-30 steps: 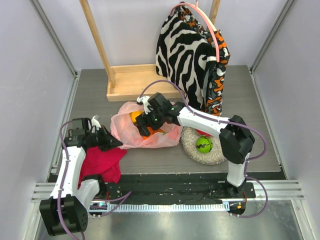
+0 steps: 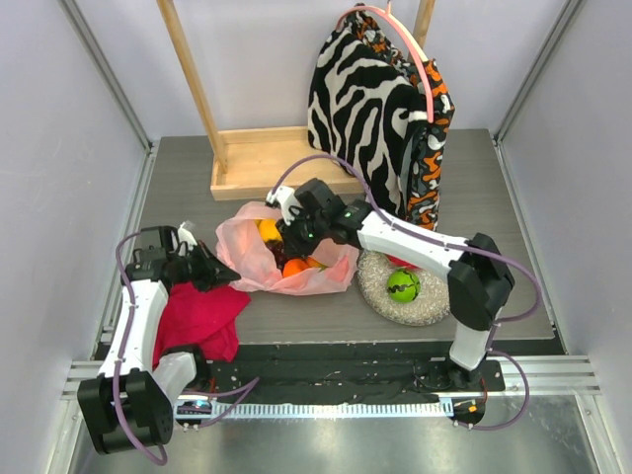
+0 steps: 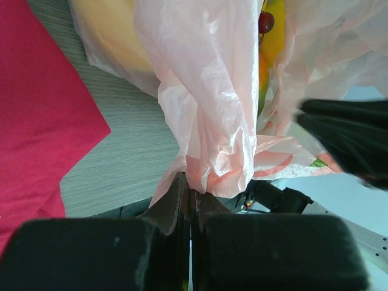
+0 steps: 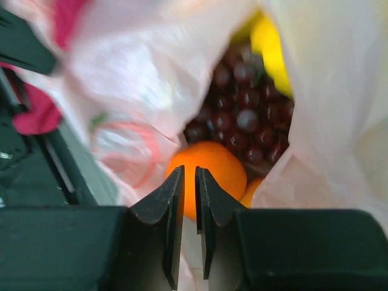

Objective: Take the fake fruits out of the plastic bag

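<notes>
The pink plastic bag [image 2: 326, 276] lies in the middle of the table, holding an orange [image 4: 209, 170], dark grapes [image 4: 242, 115] and yellow fruit [image 4: 270, 48]. My left gripper is shut at the bag's left end, with pink plastic [image 3: 206, 133] at its fingertips. My right gripper [image 2: 288, 239] is over the bag's opening; in the right wrist view its fingertips [image 4: 190, 177] are close together at the orange, and I cannot tell whether anything is between them.
A woven plate [image 2: 415, 306] with a green ball [image 2: 403, 285] sits at right. A red cloth [image 2: 207, 316] lies at left, a wooden tray [image 2: 237, 178] at the back, and a zebra-print bag [image 2: 355, 99] at back right.
My right arm has shifted slightly over the bag, its elbow moving rightward. My left gripper and the bag look nearly unchanged.
</notes>
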